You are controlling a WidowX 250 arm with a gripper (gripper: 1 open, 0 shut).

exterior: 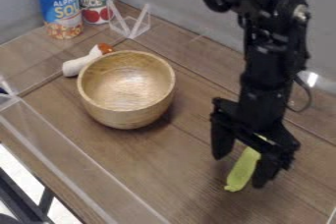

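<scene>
My black gripper (243, 154) hangs low at the right with its fingers open, straddling a slim yellow-green object (241, 177) that lies on the wooden table. The upper part of that object is partly hidden behind the gripper; whether the fingers touch it cannot be told.
A wooden bowl (126, 100) sits left of the gripper. Behind it lie a white item with an orange end (82, 63) and two cans, one blue (63, 14), one red (93, 2), at the back left corner. The front left of the table (132, 164) is clear.
</scene>
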